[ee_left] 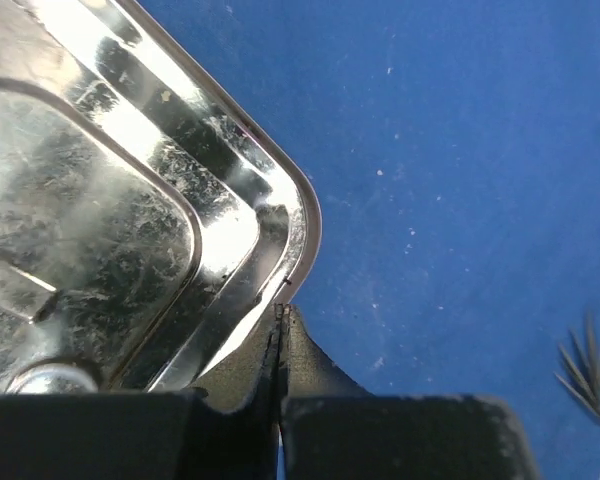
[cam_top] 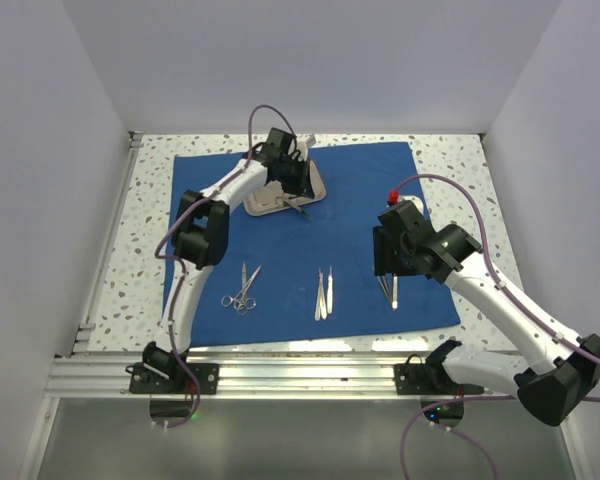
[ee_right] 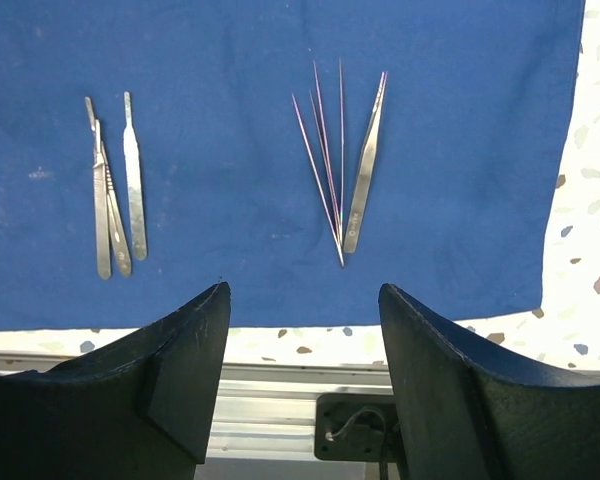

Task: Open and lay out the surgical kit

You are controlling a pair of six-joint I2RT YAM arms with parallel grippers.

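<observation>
The silver metal tray (cam_top: 264,209) rests at the back of the blue cloth, partly hidden under my left arm. At its front right corner, my left gripper (cam_top: 306,213) is shut; in the left wrist view its tips (ee_left: 282,312) meet beside the tray rim (ee_left: 302,215), and nothing shows between them. A shiny round end (ee_left: 52,378) and a small metal piece (ee_left: 18,290) lie inside the tray. My right gripper is open and empty, above the cloth near tweezers (ee_right: 363,188) and several thin pointed tools (ee_right: 327,180).
Two pairs of scissors (cam_top: 242,291) lie at the front left of the blue cloth (cam_top: 280,262). Slim scalpel-like handles (ee_right: 117,215) lie near the front middle. Cloth between the tray and these tools is clear. A speckled border (cam_top: 130,230) surrounds the cloth.
</observation>
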